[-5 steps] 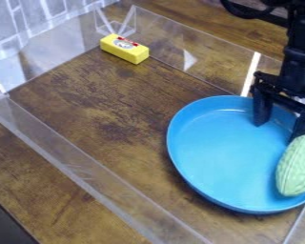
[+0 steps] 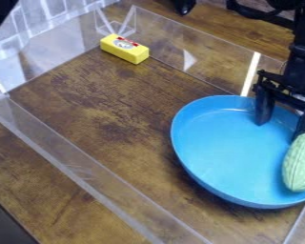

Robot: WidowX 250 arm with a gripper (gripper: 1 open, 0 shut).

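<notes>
A blue plate point(image 2: 225, 152) lies on the wooden board at the right. A pale green ribbed vegetable point(image 2: 299, 166) rests on its right side. My black gripper point(image 2: 280, 114) reaches in from the upper right, over the back right of the plate, just above and behind the vegetable. Its fingers are open.
A yellow box point(image 2: 125, 49) with a red label sits at the back left. Clear low walls point(image 2: 79, 172) border the wooden area. The middle and left of the board point(image 2: 91, 105) are bare.
Very little differs. The gripper and arm stay at the upper right, and the vegetable remains on the plate.
</notes>
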